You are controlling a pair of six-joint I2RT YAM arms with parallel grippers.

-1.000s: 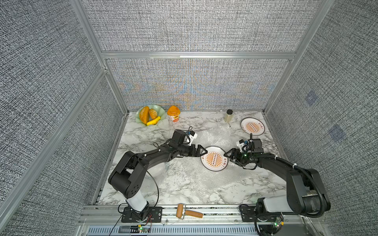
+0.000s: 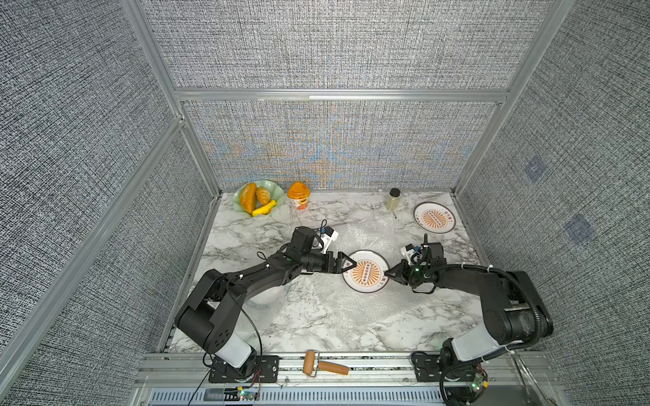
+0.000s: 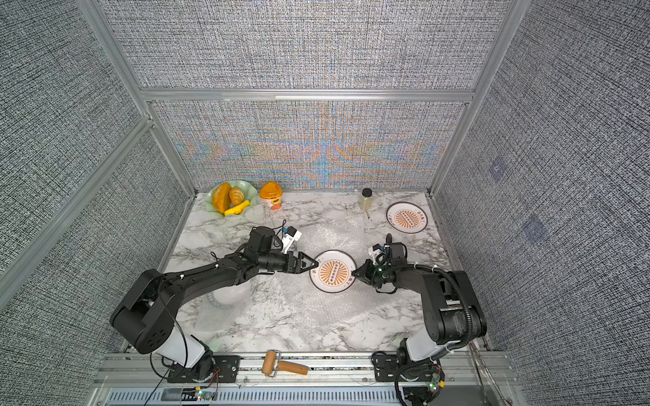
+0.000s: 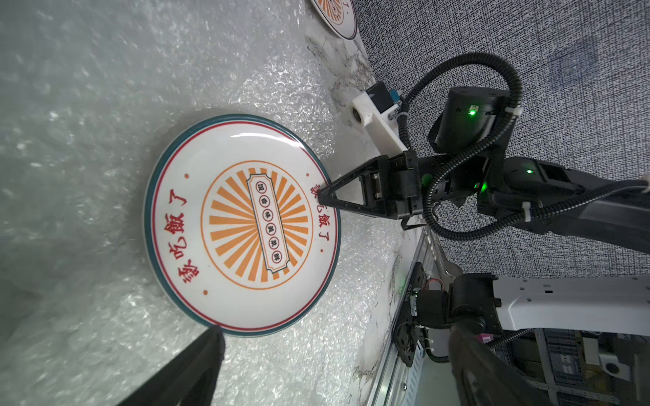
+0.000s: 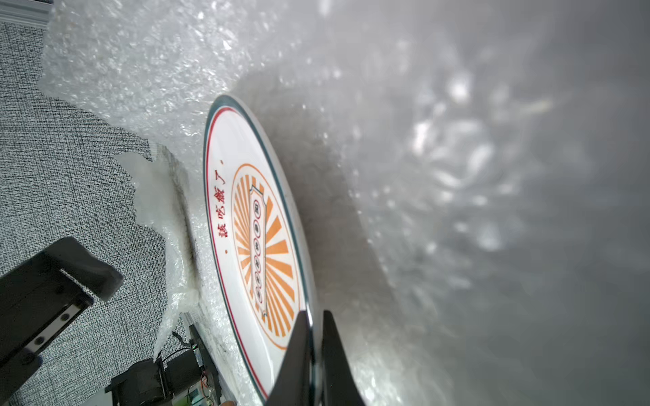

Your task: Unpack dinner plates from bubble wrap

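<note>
A white dinner plate with a dark green rim and an orange sunburst lies face up on a sheet of bubble wrap mid-table. On its right rim my right gripper is shut, the plate's edge pinched between its fingers. My left gripper is open, its fingers wide apart; in the top views its tips are at the plate's left edge, with no grip on it. Farther back on the right lies a second plate of the same pattern, bare on the marble table.
Along the back stand a green bowl of toy bread, an orange-lidded cup and a small jar. A roller lies at the front rail. Open marble lies front right.
My right gripper has moved onto the plate's right rim, and its fingers have come together there. The plate has shifted slightly left. My left gripper remains open near the left edge.
</note>
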